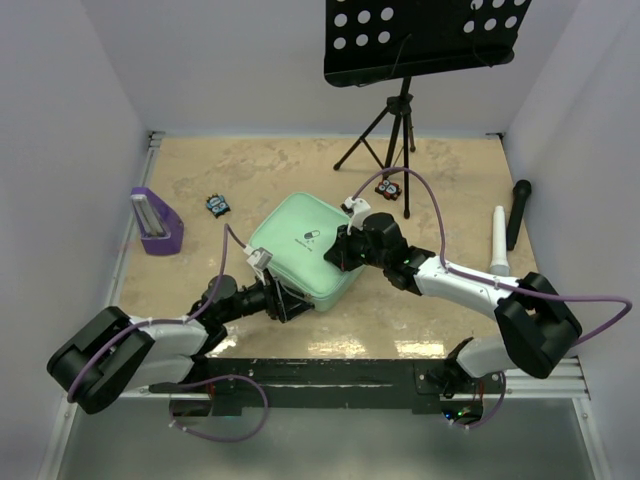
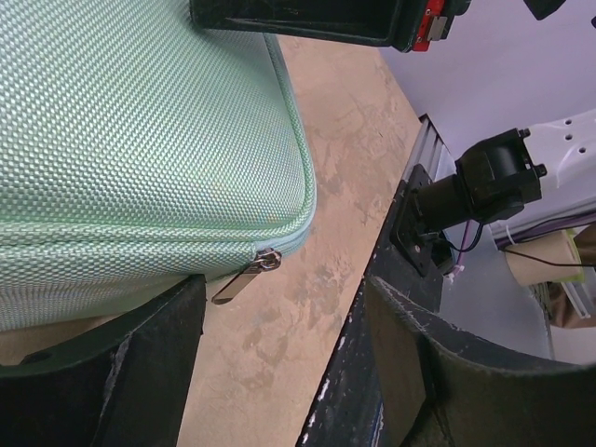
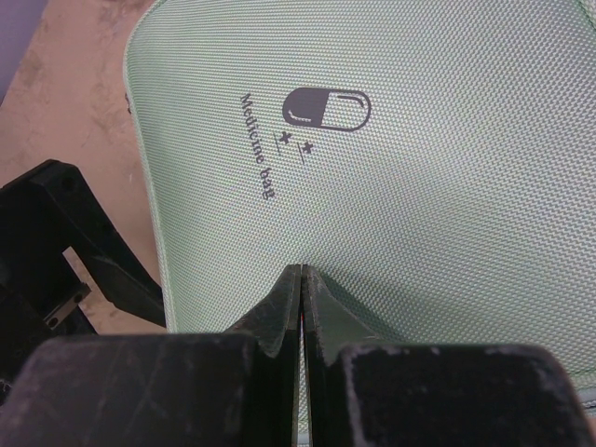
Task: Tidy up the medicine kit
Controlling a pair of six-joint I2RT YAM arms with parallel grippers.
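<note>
A mint-green medicine bag [image 1: 305, 222], printed with a pill and lettering, lies closed-looking in the middle of the table. At its front corner hangs a metal zipper pull [image 2: 238, 285]. My left gripper is part open at that corner, its two fingers [image 2: 158, 358] on either side of the pull and apart from it. The right gripper is shut over the top of the bag near its right side, its tips against the fabric, with nothing showing between them.
A purple holder [image 1: 158, 225] stands at the left, with a small dark gadget [image 1: 217, 205] near it. Behind the bag is a black tripod stand [image 1: 400, 120]. White and black rods [image 1: 499, 240] lie at the right. The front right of the table is clear.
</note>
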